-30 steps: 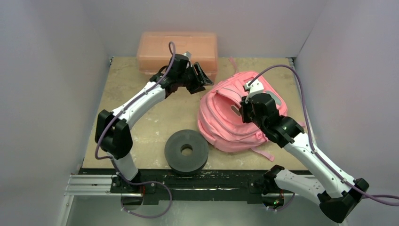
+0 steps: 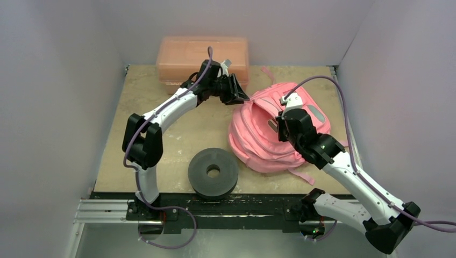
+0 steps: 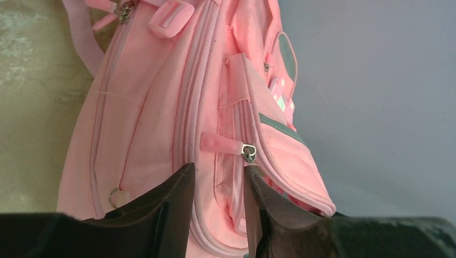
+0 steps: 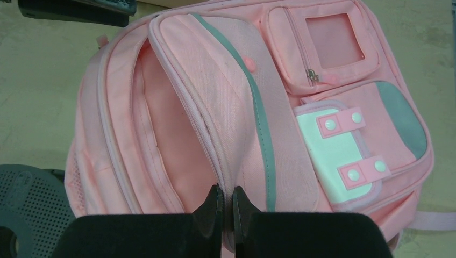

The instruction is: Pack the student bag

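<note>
The pink backpack [image 2: 258,141] lies on the right half of the table, its front compartment part open. In the right wrist view my right gripper is shut on the zipped edge of the bag's front flap [image 4: 215,75]. My left gripper [image 2: 246,101] is at the bag's upper left edge. In the left wrist view its fingers [image 3: 180,188] stand apart with pink fabric behind and between them. A pink zipper pull [image 3: 220,143] with a metal slider [image 3: 249,153] lies just above the right fingertip; whether the fingers pinch anything is unclear.
An orange translucent box [image 2: 203,54] stands at the back left. A dark round ring-shaped object [image 2: 196,180] sits at the front middle, left of the bag. Bare table [image 2: 183,142] shows between them. Grey walls enclose both sides and the back.
My left gripper has moved right and slightly down to the bag's upper left edge, its fingers now closer together. The bag has shifted slightly to the right. My right arm has barely moved.
</note>
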